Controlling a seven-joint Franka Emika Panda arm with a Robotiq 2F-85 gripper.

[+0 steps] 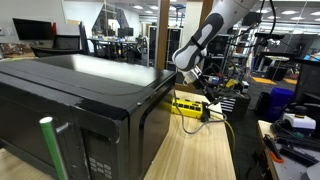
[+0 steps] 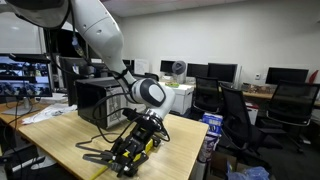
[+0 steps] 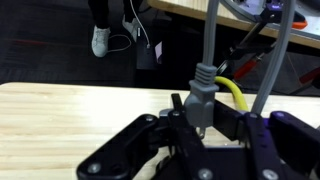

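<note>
A grey plug (image 3: 201,98) with its cable running upward sits between the dark fingers of my gripper in the wrist view. The gripper is shut on it. In exterior view 1 the gripper (image 1: 209,106) is low over the wooden table, just right of a yellow power strip (image 1: 186,107). Exterior view 2 has the gripper (image 2: 131,150) close to the tabletop, where the arm and cables hide much of the strip. The plug's tip is hard to make out.
A large black microwave-like box (image 1: 110,120) fills the left of exterior view 1. A yellow cable (image 3: 236,95) runs off the table edge in the wrist view. The light wooden table (image 1: 195,155) is bare in front of the strip.
</note>
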